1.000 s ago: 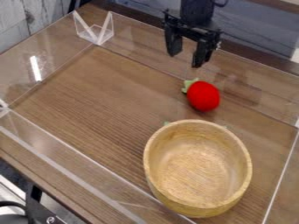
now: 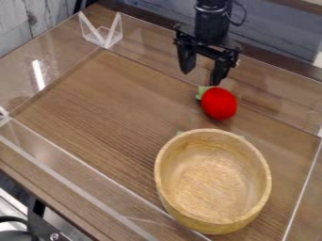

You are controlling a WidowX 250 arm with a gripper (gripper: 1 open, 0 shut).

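Observation:
My black gripper [image 2: 204,58] hangs at the top centre of the camera view, its two fingers spread open with nothing between them. Just below and in front of it a red strawberry-like object [image 2: 217,104] with a green top lies on the wooden table. A large pale wooden bowl [image 2: 212,220] sits at the bottom right.
The wooden table [image 2: 88,122] is clear across the left and middle. A clear acrylic V-shaped stand [image 2: 101,30] stands at the back left. Dark cables lie off the table at the bottom left corner.
My gripper has come slightly lower and forward, toward the red object, and its fingers have turned a little. The red object and the bowl have not moved.

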